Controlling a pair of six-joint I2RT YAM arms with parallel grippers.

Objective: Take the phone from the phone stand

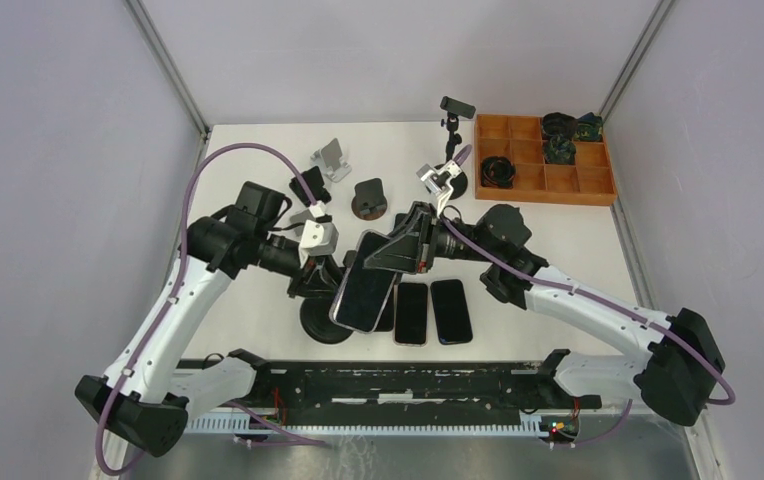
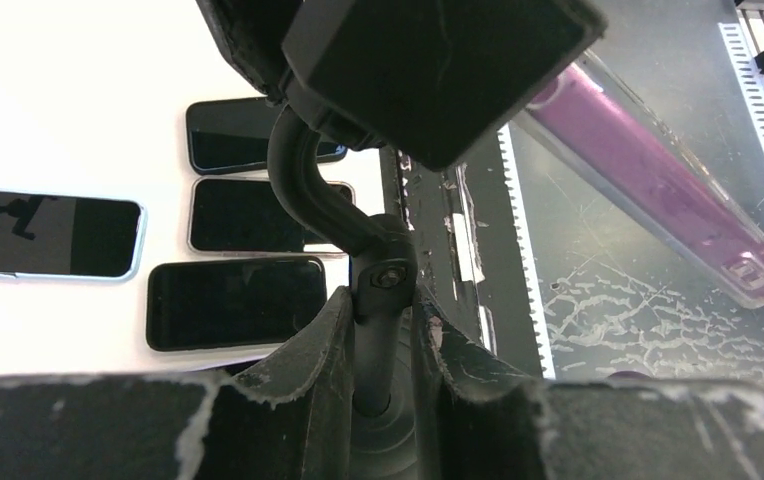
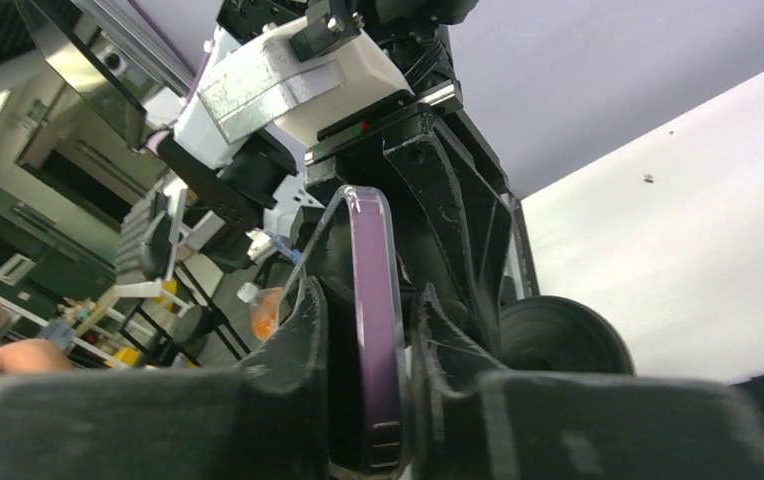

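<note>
The phone (image 1: pixel 361 290) with a clear case over purple is tilted at the front middle, above the round base of the black stand (image 1: pixel 320 326). My left gripper is shut on the stand's neck (image 2: pixel 318 200). My right gripper has the phone's purple edge (image 3: pixel 373 260) between its fingers at the phone's upper part; whether they press on it is hard to tell. In the top view the left gripper is behind and left of the phone, partly hidden.
Several phones (image 1: pixel 451 310) lie at the front middle. Other stands (image 1: pixel 369 198) and an orange compartment tray (image 1: pixel 548 185) stand at the back. The table is clear on the far right front.
</note>
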